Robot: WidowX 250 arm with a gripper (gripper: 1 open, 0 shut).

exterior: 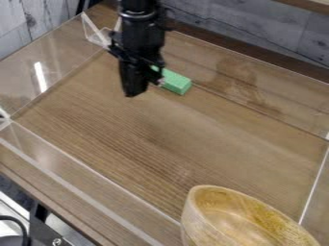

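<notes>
My black gripper (pixel 134 79) hangs from the top centre over the wooden surface, left of a green block (pixel 171 82). Its fingers are dark and small, so whether they are open or shut is unclear, and I cannot tell if anything is between them.
A yellow bowl (pixel 238 221) sits at the bottom right. A clear plastic object stands at the upper left. Raised walls border the back. The middle and right of the wooden surface (pixel 180 154) are otherwise clear.
</notes>
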